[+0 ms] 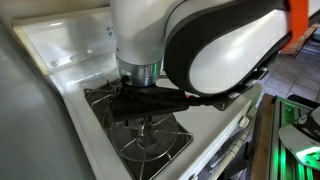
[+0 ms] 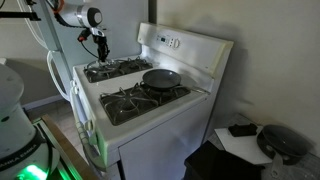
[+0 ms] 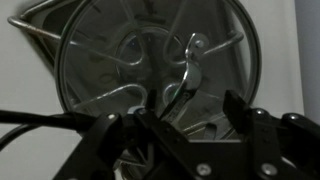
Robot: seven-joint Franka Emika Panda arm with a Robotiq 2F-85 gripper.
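A round glass lid (image 3: 100, 60) with a metal rim lies on the stove burner. Its curved metal handle (image 3: 190, 72) rises from the middle, and its lower end runs into the space in front of my gripper. The fingers stand apart on either side of the handle, and whether either one touches it I cannot tell. In exterior view 1 the lid (image 1: 160, 142) shows under the dark gripper body, which hides the fingertips. From across the stove, my gripper (image 2: 103, 57) appears low over the far left burner.
A dark frying pan (image 2: 165, 78) sits on the burner at the back right, and a bare grate (image 2: 140, 100) lies in front of it. The stove's back panel (image 2: 185, 45) stands behind. Further right, a black pot (image 2: 283, 142) rests on another surface.
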